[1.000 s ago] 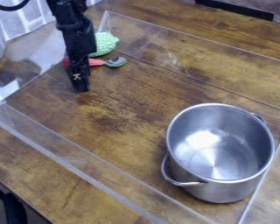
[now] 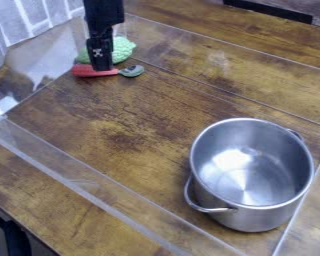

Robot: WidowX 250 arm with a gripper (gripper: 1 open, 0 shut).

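My black gripper [image 2: 101, 58] hangs at the top left, over a red object [image 2: 92, 70] with a small green end [image 2: 131, 71], lying on the wooden table [image 2: 109, 130]. A light green, textured object [image 2: 120, 48] sits just behind the gripper, partly hidden by it. Whether the fingers are open or shut I cannot tell at this size.
A large steel pot [image 2: 250, 175] with side handles stands at the lower right. Clear plastic panels or edges run along the left and across the table. The middle of the table is bare wood.
My gripper has moved up and back, away from the bare table in front of the red object, to above it. The objects appear to lie where they were.
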